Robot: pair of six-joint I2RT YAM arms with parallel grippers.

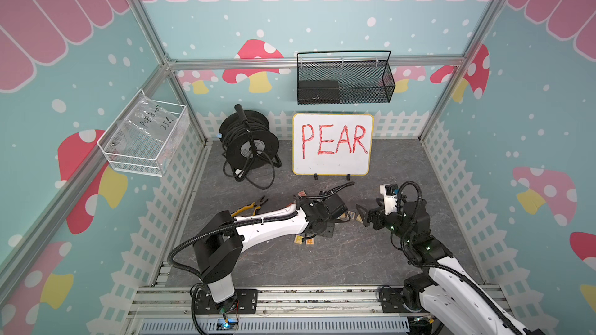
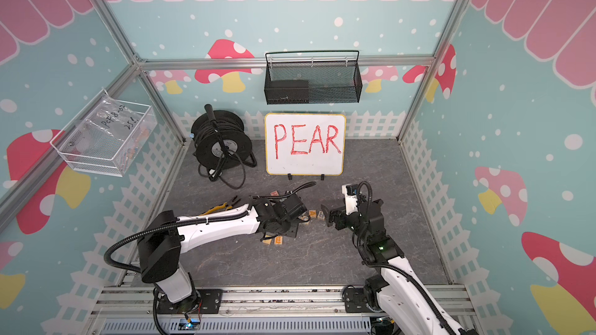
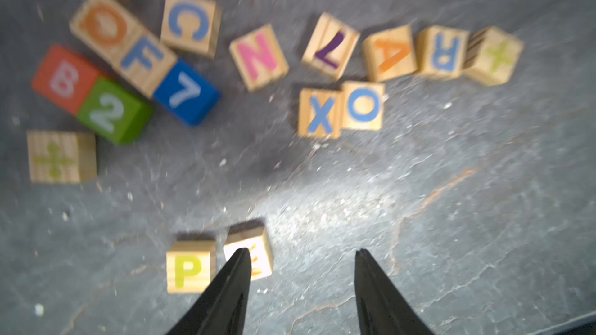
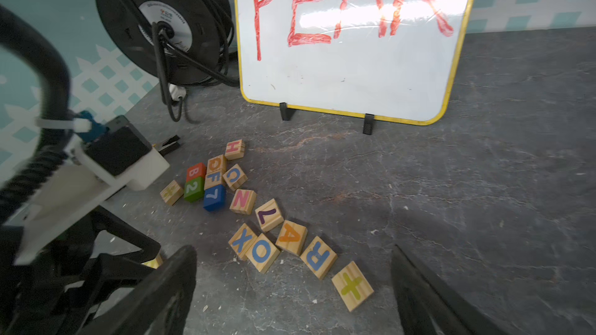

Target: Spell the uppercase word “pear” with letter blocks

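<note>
In the left wrist view the P block lies beside a block with an orange letter, a small gap between them; a finger partly covers that letter, which looks like an E. My left gripper is open just to their right, bare floor between its fingers. The A block and R block sit in the upper row, beyond the fingers. My right gripper stands with fingers wide apart; between them, farther off, the A block and R block lie on the floor.
Other blocks include the X block, the O block and the blue 7 block. A whiteboard reading PEAR stands behind, near a cable reel. Pliers lie at left. Front floor is clear.
</note>
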